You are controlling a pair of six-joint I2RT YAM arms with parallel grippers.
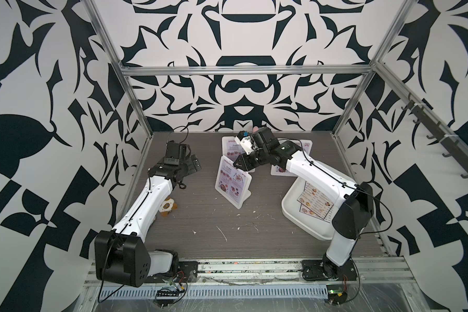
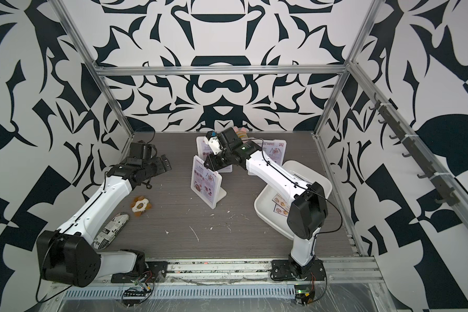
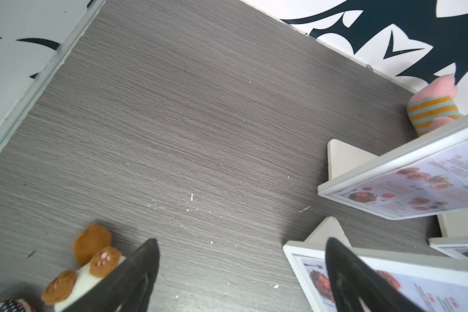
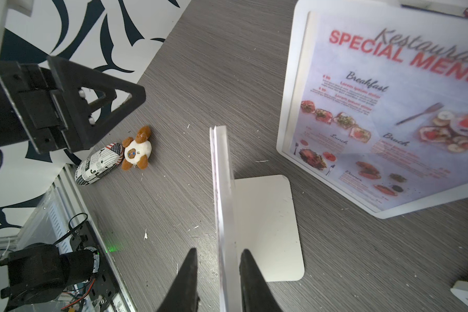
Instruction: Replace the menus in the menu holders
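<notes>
An acrylic menu holder stands angled mid-table. My right gripper is just above it, open, its fingers either side of the holder's top edge in the right wrist view; whether they touch it I cannot tell. Behind stand a holder showing a special menu and another to the right, partly behind my arm. My left gripper hangs open and empty over the table's left. Printed menus lie in a white tray at right.
A plush dog and a printed soft roll lie at left. A pink striped toy sits behind the holders. The front middle of the table is clear apart from small scraps.
</notes>
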